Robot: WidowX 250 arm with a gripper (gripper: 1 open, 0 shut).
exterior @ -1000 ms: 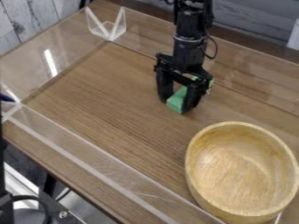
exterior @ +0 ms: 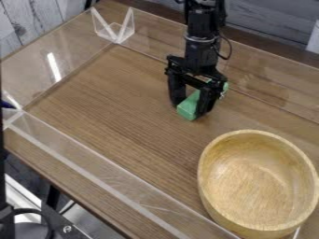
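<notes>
The robot's black gripper (exterior: 188,86) reaches down from the top centre of the camera view over a green object (exterior: 189,109) lying on the wooden table (exterior: 93,112). The dark fingers cover much of the green object and stand around it; whether they are shut on it cannot be told.
A large beige bowl (exterior: 256,182) sits at the lower right. A clear plastic container (exterior: 114,26) is at the upper left. Black parts show at the lower left edge. The middle and left of the table are clear.
The gripper has shifted very slightly upward in the view; otherwise little differs.
</notes>
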